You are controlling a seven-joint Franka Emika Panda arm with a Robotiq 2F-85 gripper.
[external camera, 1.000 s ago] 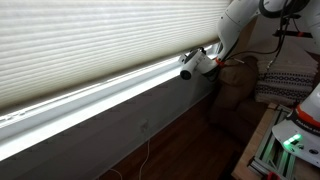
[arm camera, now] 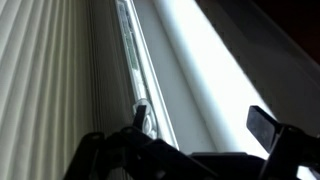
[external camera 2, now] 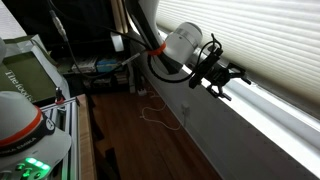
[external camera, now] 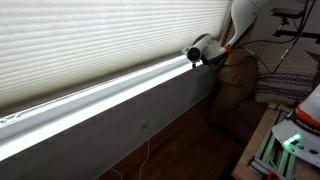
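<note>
My gripper [external camera 2: 234, 85] is held out at the window, fingers apart and nothing between them. In the wrist view its dark fingers stand wide apart, the left finger [arm camera: 139, 118] in front of the window frame and the right finger [arm camera: 262, 126] over the bright sill [arm camera: 205, 65]. A pale pleated blind [external camera: 100, 40] covers most of the window. A small clear fitting, perhaps a pull tab [arm camera: 149, 121], shows at the blind's lower edge, right by the left finger.
Below the sill is a plain wall with an outlet [external camera: 144, 128] and a white cord hanging to the wood floor [external camera 2: 140, 160]. A brown armchair [external camera: 236, 95] stands beside the arm. The table edge [external camera: 252, 150] is at the near right.
The arm's wrist has risen and shifted slightly right along the window, away from its lower spot by the sill. The blind and furniture look the same.
</note>
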